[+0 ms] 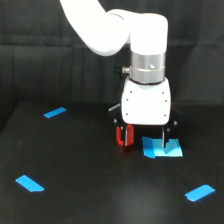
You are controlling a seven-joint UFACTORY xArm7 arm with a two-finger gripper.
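Note:
My white arm reaches down from the top, ending in the gripper (146, 133) in the centre right, low over the table. A red object (124, 140) stands behind or under its left side, partly hidden by the gripper. A light blue square of tape or paper (168, 150) lies on the dark table under the gripper's right side. The dark fingers are open.
The dark table (100, 190) is mostly clear. Short blue tape strips lie at the back left (56, 111), front left (29, 183) and front right (200, 192). A dark backdrop stands behind.

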